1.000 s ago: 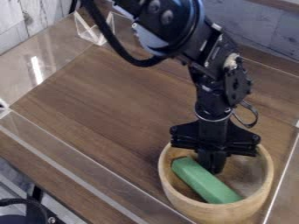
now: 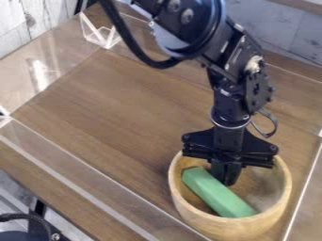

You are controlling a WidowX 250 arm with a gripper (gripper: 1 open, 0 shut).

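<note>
A tan round bowl (image 2: 250, 226) sits at the lower right of the wooden table, with a green block (image 2: 217, 193) lying tilted inside it. My black gripper (image 2: 227, 171) points down into the back of the bowl, just behind the green block. Its fingertips are partly hidden, so whether it is open, shut or holding anything cannot be made out.
The wooden tabletop (image 2: 107, 118) is clear to the left of the bowl. A clear plastic holder (image 2: 101, 30) stands at the far left back. Walls border the back, and a clear edge strip runs along the near side.
The gripper and bowl have shifted very slightly up and to the left; otherwise little differs.
</note>
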